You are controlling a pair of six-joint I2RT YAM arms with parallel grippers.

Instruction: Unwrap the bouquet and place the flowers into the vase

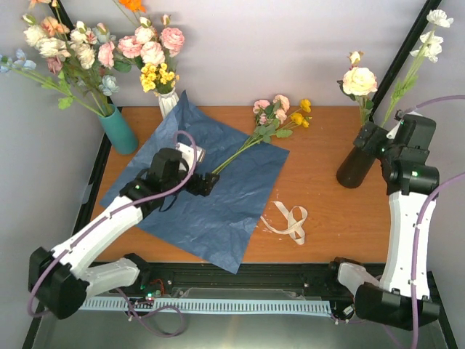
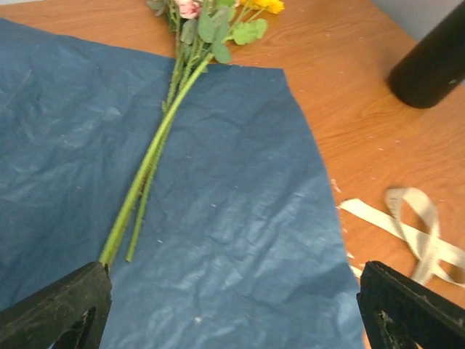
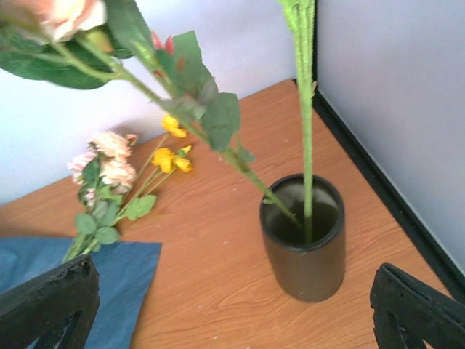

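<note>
Loose pink and yellow flowers (image 1: 280,116) lie with their long stems (image 2: 149,163) on blue paper (image 1: 182,225). My left gripper (image 1: 207,182) hangs open over the paper, close above the stem ends, nothing between its fingers. A dark vase (image 1: 349,169) (image 3: 301,269) stands at the right holding a pale rose (image 1: 360,81) and white blooms (image 1: 429,45). My right gripper (image 1: 370,134) is open beside and above that vase, with nothing between its fingers.
A teal vase (image 1: 118,131) and a white vase (image 1: 168,102), both full of flowers, stand at the back left. A cream ribbon (image 1: 294,229) lies right of the paper. Walls border the table at back and sides.
</note>
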